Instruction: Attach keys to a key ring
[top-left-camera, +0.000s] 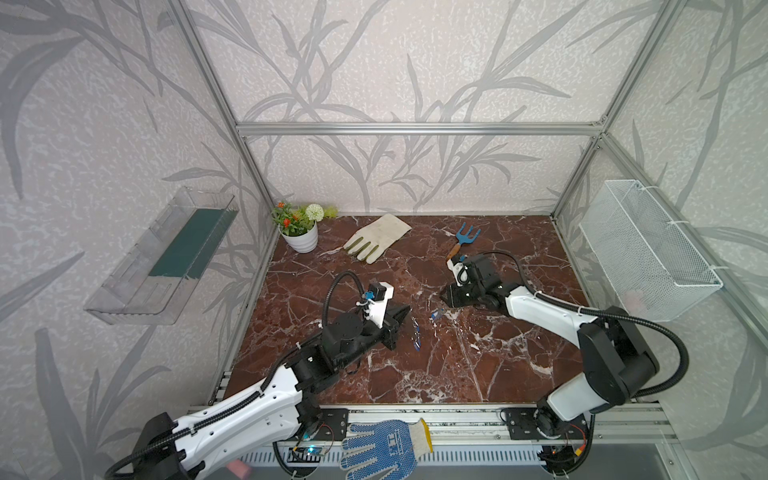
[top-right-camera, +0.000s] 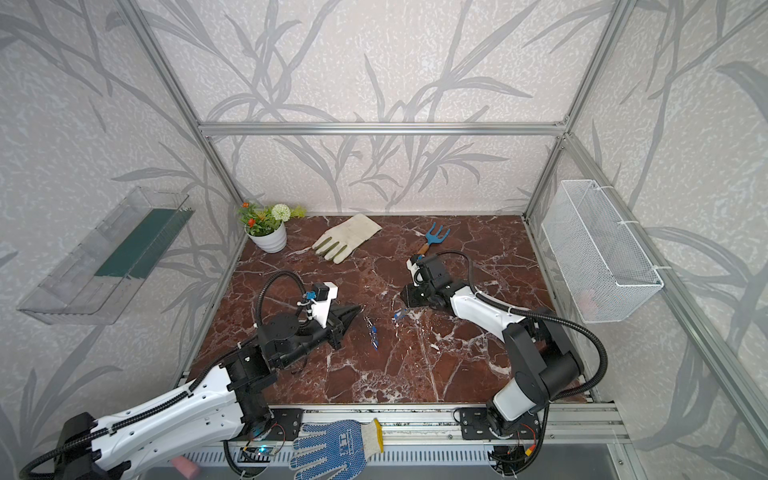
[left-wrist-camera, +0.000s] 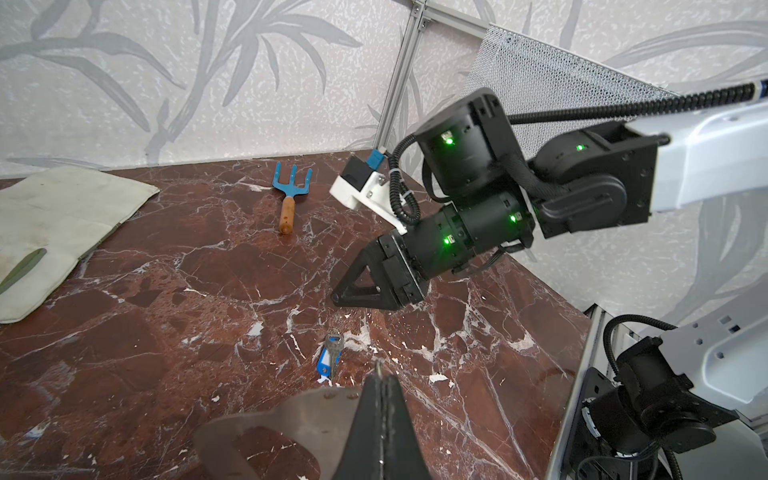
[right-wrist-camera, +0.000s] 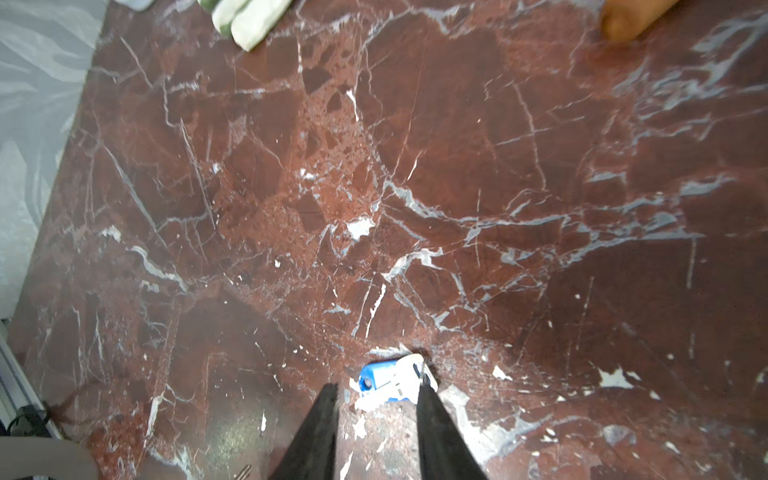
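Observation:
A key with a blue tag lies flat on the marble table, and the left wrist view shows the same blue-tagged key (left-wrist-camera: 325, 360) near the middle. Above and behind it, my right gripper stands open with nothing between its fingers. More small metal pieces with blue parts (top-left-camera: 417, 334) hang left of that key, from the tips of my left gripper (top-left-camera: 407, 309). The left gripper is shut on them; a tiny silvery bit shows at its tips. I cannot make out a separate key ring.
A blue garden fork (top-left-camera: 465, 237), a pale glove (top-left-camera: 382, 236) and a flower pot (top-left-camera: 301, 238) sit along the back. Wire baskets hang on both side walls. A blurred grey shape (left-wrist-camera: 312, 424) fills the lower left wrist view. The table's front middle is clear.

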